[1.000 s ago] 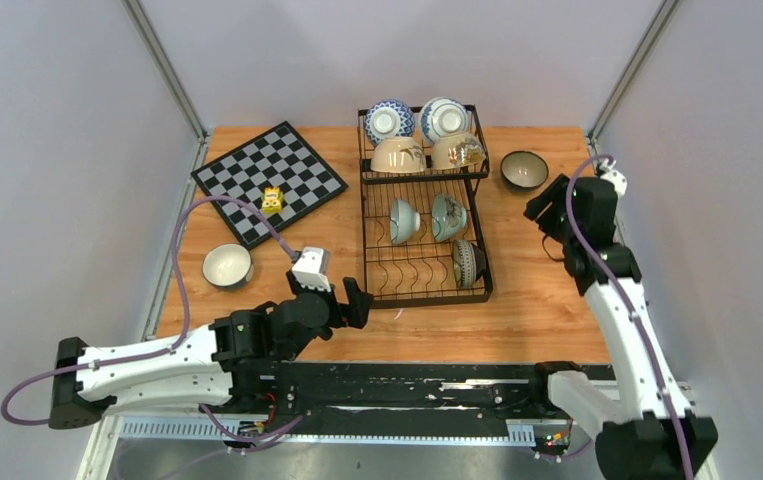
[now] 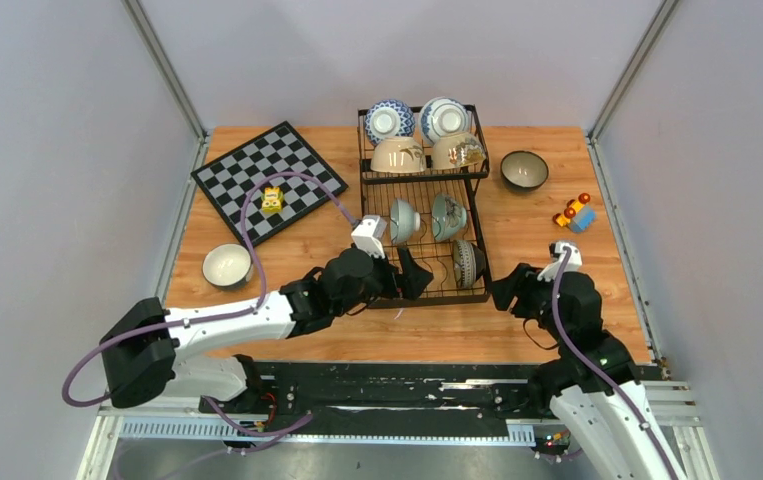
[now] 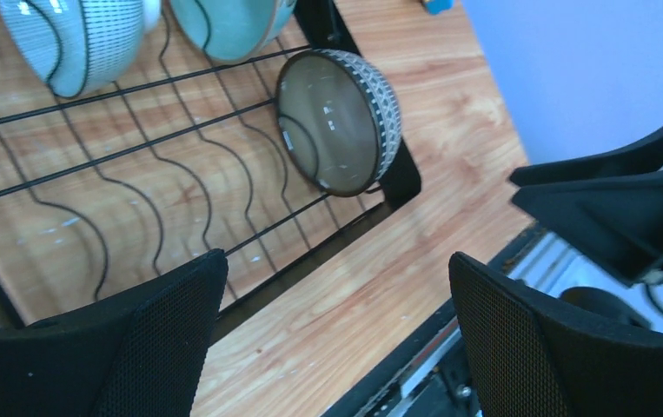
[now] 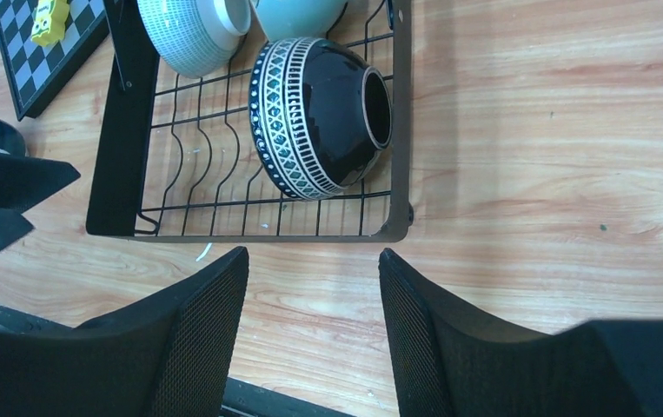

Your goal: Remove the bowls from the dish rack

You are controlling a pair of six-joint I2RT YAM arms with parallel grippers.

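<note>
The dish rack (image 2: 424,304) holds several bowls on two levels. On its lower level are a pale blue bowl (image 2: 404,222), a mint bowl (image 2: 447,218) and a patterned dark bowl (image 2: 467,264). My left gripper is open above the rack's lower front left, empty, with the patterned bowl ahead of it in the left wrist view. My right gripper stands open by the rack's front right, empty, the patterned bowl (image 4: 310,117) beyond its fingers.
A white bowl (image 2: 227,266) and a checkerboard (image 2: 247,170) lie on the left. A brown bowl (image 2: 524,170) and a colourful toy (image 2: 579,218) lie on the right. The front table strip is bare.
My left gripper has moved right and up in the top view, over the rack. My right gripper has moved down and left toward the rack's front corner.
</note>
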